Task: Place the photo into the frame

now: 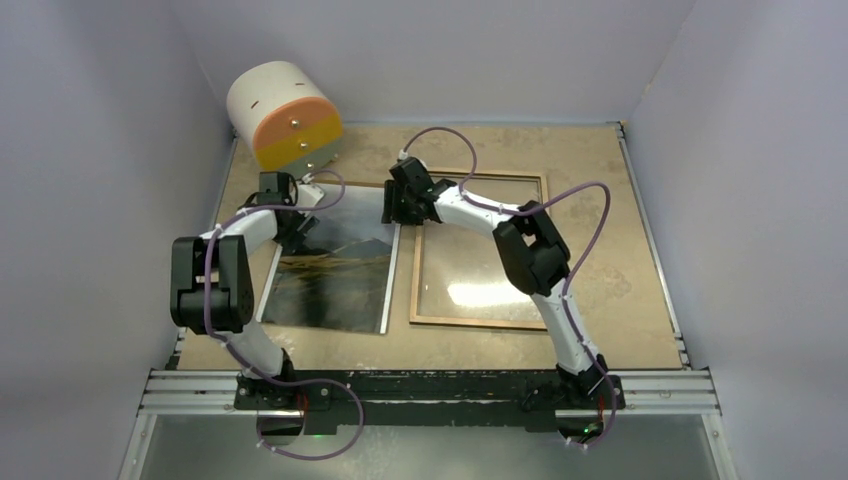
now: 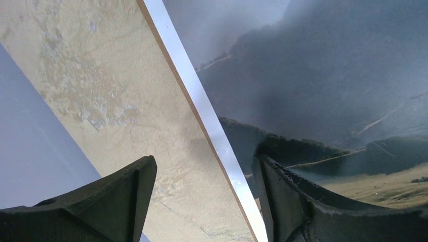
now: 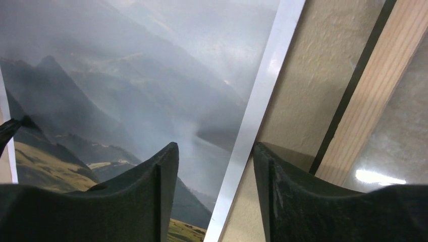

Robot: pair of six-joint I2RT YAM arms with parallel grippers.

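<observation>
The photo [image 1: 330, 290], a misty mountain landscape with white side borders, lies flat on the left of the table. To its right rests the wooden frame [image 1: 480, 324] with a clear pane. My left gripper is part open over the photo's left border, one finger on each side of that edge. Over the right border, my right gripper straddles the photo's edge in the same way, its fingers apart. Neither visibly pinches the photo. The photo's upper left corner is partly hidden under the left arm.
A white round cabinet with coloured drawers [image 1: 297, 135] stands at the back left. Walls enclose the table. Bare tabletop [image 1: 610, 250] shows right of the frame, and only a narrow strip separates photo and frame.
</observation>
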